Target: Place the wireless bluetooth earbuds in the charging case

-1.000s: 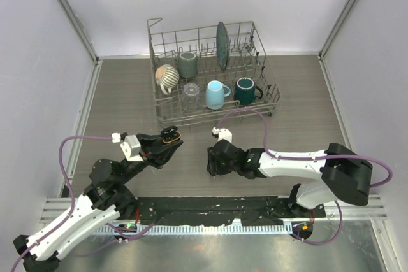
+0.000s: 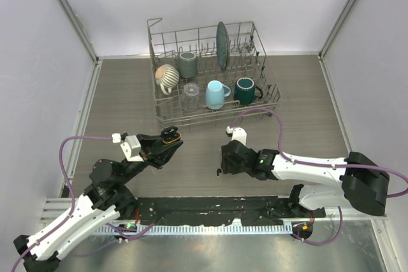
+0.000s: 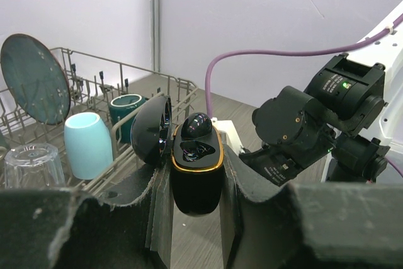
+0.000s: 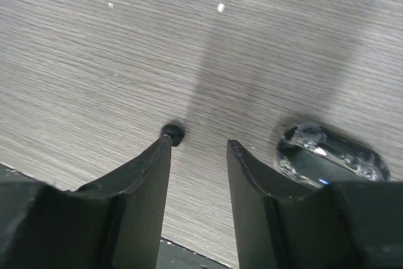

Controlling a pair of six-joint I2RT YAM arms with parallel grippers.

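The black charging case (image 3: 197, 184), edged in gold, is gripped by my left gripper, shut on its body. Its lid (image 3: 150, 131) stands open to the left. A glossy black dome (image 3: 196, 125), seemingly an earbud, sits at the case's far end; the nearer slot looks empty. On the table lies a small black earbud (image 4: 172, 133), also visible as a dark speck (image 2: 218, 172) from above. My right gripper points down at the table with its fingers apart and nothing between them. The earbud appears just beyond its left fingertip (image 4: 165, 146).
A glossy black oblong object (image 4: 330, 154) appears on the right in the right wrist view; I cannot tell what it is. Behind both arms stands a wire dish rack (image 2: 191, 118) with cups and a plate. On the wooden table (image 2: 191, 179) between the grippers lies only the small earbud.
My right gripper has moved rightward, away from the left arm, uncovering the small earbud on the table. The left arm and the case have stayed still.
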